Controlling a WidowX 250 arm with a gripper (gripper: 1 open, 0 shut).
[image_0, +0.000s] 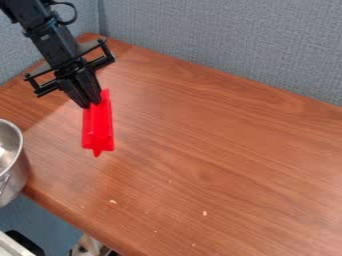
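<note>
My black gripper (91, 96) at the upper left is shut on a red elongated block (98, 126), which hangs below it, upright, over the wooden table (214, 150). A metal pot (8, 160) sits at the left edge, below and left of the block, partly out of frame.
The table is clear across the middle and right, apart from small pale specks near the front. Grey padded walls (227, 40) line the back and left. Beyond the front left edge lies a white object (14, 248), partly visible.
</note>
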